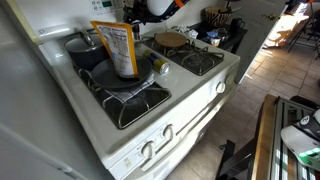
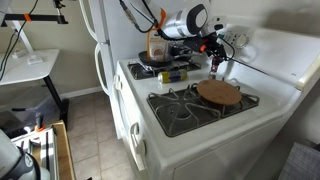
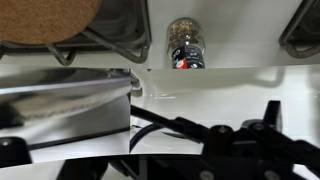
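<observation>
My gripper (image 2: 216, 50) is open above the back of the stove, with nothing seen between its fingers. It shows only in part at the top of exterior view 1. In the wrist view its black fingers (image 3: 272, 115) cross the lower right. A small seasoning jar (image 3: 186, 42) with a dark label stands on the white stovetop, apart from the fingers. A round brown mat (image 2: 218, 92) covers part of the burners nearby. On the stove's middle strip lies a yellow-labelled bottle (image 2: 172, 76).
A dark pan (image 1: 122, 76) holds an upright orange-edged packet (image 1: 121, 48) on the left burners. Behind it sits a black pot (image 1: 86, 50). The stove's backsplash (image 2: 265, 58) rises close to the gripper. White stovetop is clear along the front edge.
</observation>
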